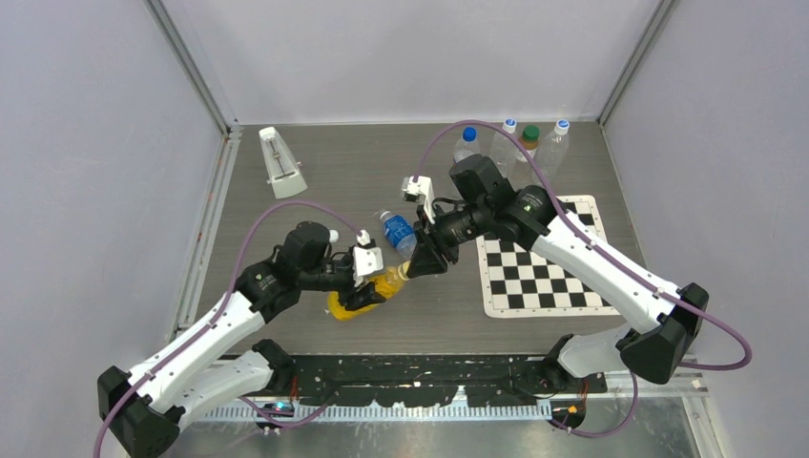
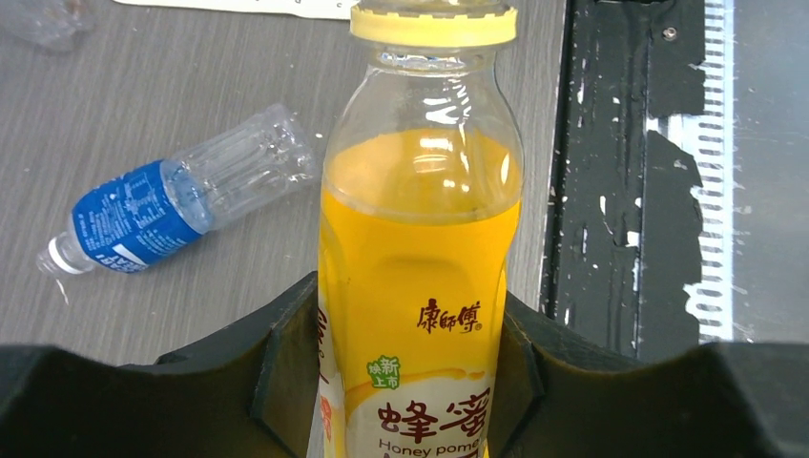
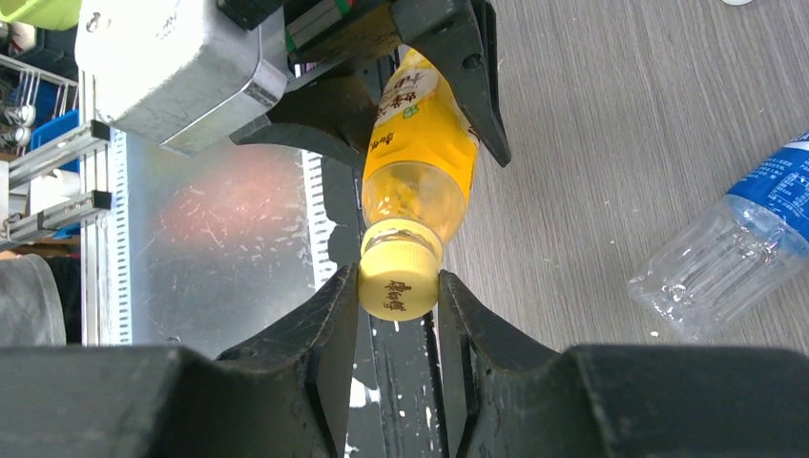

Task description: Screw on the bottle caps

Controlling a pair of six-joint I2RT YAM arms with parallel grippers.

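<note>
A yellow honey pomelo bottle [image 1: 345,307] is held tilted by my left gripper [image 1: 363,294], whose fingers close round its label in the left wrist view [image 2: 410,324]. My right gripper is shut on the yellow cap [image 3: 398,277], which sits at the mouth of that bottle. Whether the cap is threaded on I cannot tell. A clear bottle with a blue label [image 1: 397,229] lies on its side on the table beside the held bottle, its neck end showing in the left wrist view [image 2: 76,250].
Several upright bottles [image 1: 466,143] stand at the back right, behind a checkered board [image 1: 534,305]. A white wedge-shaped object [image 1: 281,162] lies at the back left. The wooden table [image 1: 238,219] has free room on the left.
</note>
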